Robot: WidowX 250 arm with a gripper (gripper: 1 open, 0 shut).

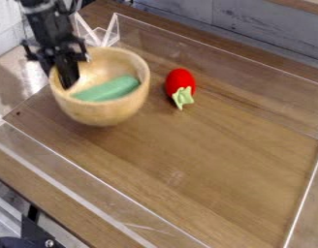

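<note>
My black gripper [63, 70] comes down from the top left, shut on the left rim of a pale wooden bowl [110, 114]. A long green object [108, 89] rests inside the bowl. A red object with a pale green leafy end [180, 83] lies on the wooden surface to the right of the bowl, apart from it. The fingertips are small and dark against the bowl's rim.
The wooden tabletop [213, 174] is otherwise clear to the right and front. Clear plastic walls border it, and a grey plank wall stands at the back right.
</note>
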